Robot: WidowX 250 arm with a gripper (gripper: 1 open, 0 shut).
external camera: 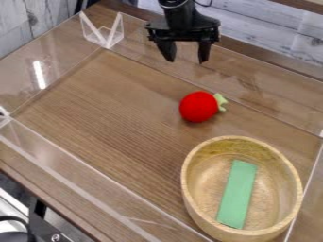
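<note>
My black gripper (186, 51) hangs at the top centre of the camera view over the back of the wooden table, its two fingers spread open with nothing between them. In front of it, lower and a little right, a red round object (198, 107) with a green top lies on the table. A wide tan bowl (202, 165) stands at the near right with a flat green bar (239, 193) inside it.
A clear plastic piece (102, 32) sits at the back left. The left and middle of the wooden table (113, 123) are otherwise bare. A white panelled wall runs behind the back edge.
</note>
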